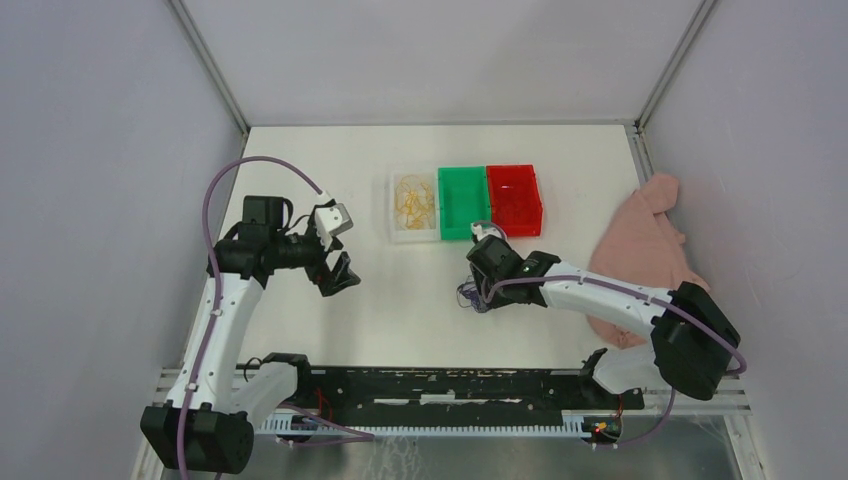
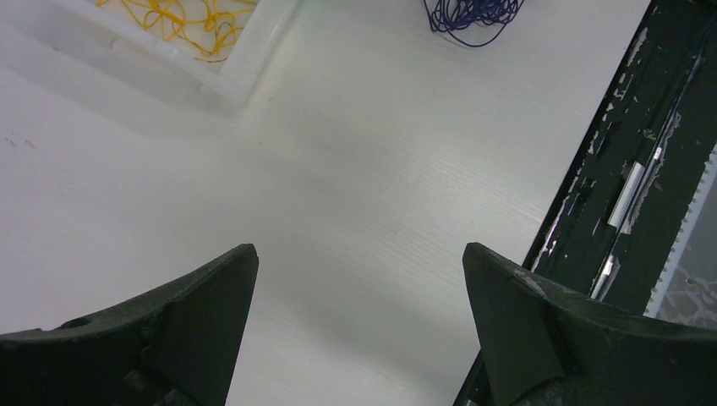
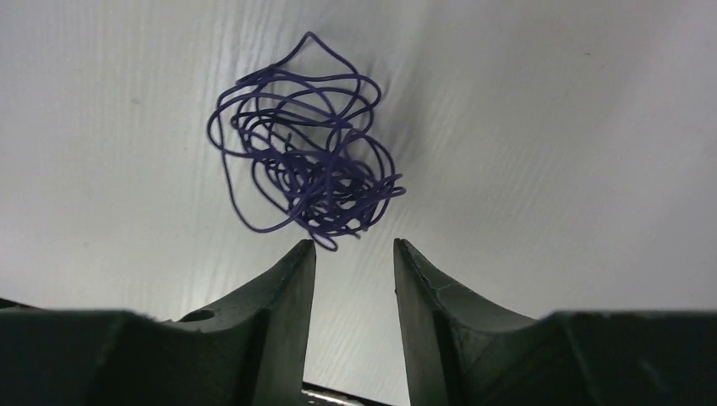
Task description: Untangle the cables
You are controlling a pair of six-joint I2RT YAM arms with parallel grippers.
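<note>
A tangled bundle of dark purple cable lies loosely on the white table, also seen at the top of the left wrist view as a dark coil (image 2: 469,17). My right gripper hangs just beside and over it, its fingers part open with nothing between them; in the top view it partly covers the bundle. My left gripper stands open and empty over bare table on the left side, away from the cable.
A clear bin with yellow cables (image 1: 414,202), a green bin (image 1: 462,200) and a red bin (image 1: 514,200) stand at the back. A pink cloth (image 1: 645,250) lies at the right edge. The left and front middle of the table are clear.
</note>
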